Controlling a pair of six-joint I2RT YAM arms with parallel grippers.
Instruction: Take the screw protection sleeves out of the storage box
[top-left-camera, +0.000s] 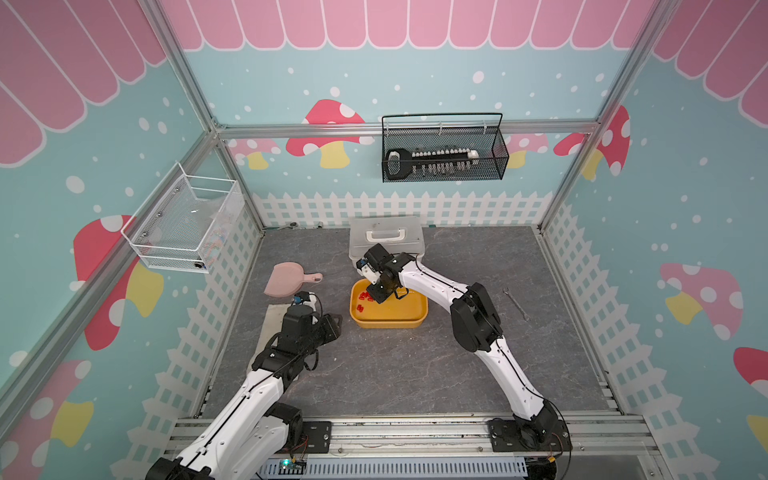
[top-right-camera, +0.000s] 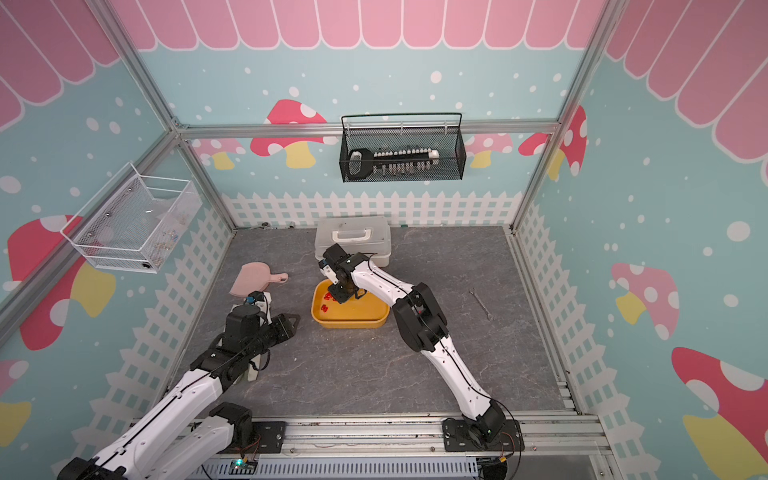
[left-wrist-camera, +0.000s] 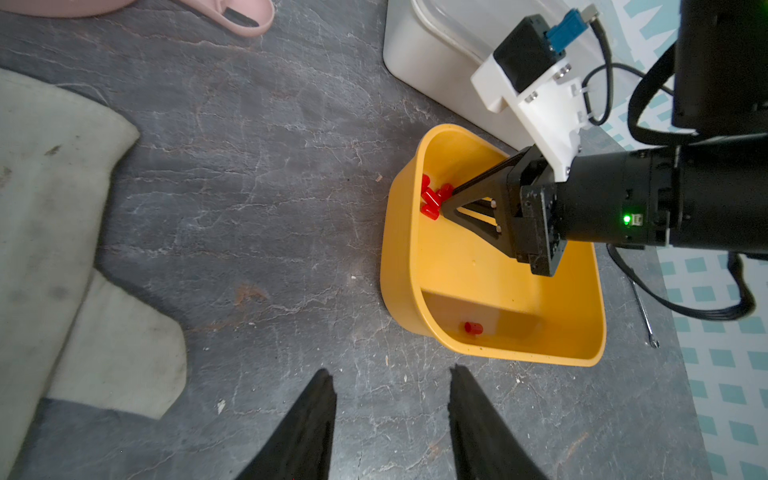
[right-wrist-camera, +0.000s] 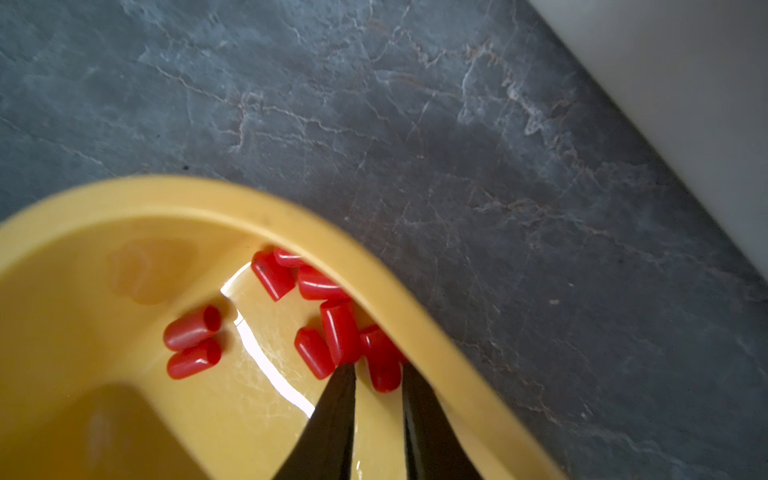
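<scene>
Small red screw protection sleeves (right-wrist-camera: 340, 332) lie loose in the yellow storage box (right-wrist-camera: 164, 192), several of them bunched against its curved wall. Two more sleeves (right-wrist-camera: 193, 329) rest side by side on the box floor to the left in the right wrist view. My right gripper reaches into the box, its fingers a little apart at the bunch; one sleeve (right-wrist-camera: 384, 372) shows by the gap between the fingertips, with no grip visible. Outside the box, over bare table, my left gripper is open and empty.
A grey-white lidded case (top-left-camera: 386, 240) stands right behind the box. A pink board (top-left-camera: 285, 280) and a pale cloth (left-wrist-camera: 48, 208) lie to the left, a wrench (top-left-camera: 515, 304) to the right. In front of the box the table is clear.
</scene>
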